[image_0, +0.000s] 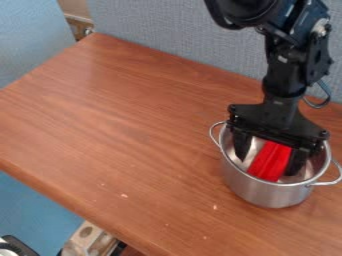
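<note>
A steel pot (262, 193) with two loop handles stands on the wooden table at the right. Inside it lies a red object (271, 160), with something pale beside it on the left. My black gripper (273, 153) reaches down into the pot from above, open, its fingers on either side of the red object. The fingertips are partly hidden by the pot and its contents, so whether they touch anything cannot be told.
The wooden table (107, 120) is clear across its left and middle. A padded grey wall (174, 30) runs along the back. The table's left edge drops to a blue surface.
</note>
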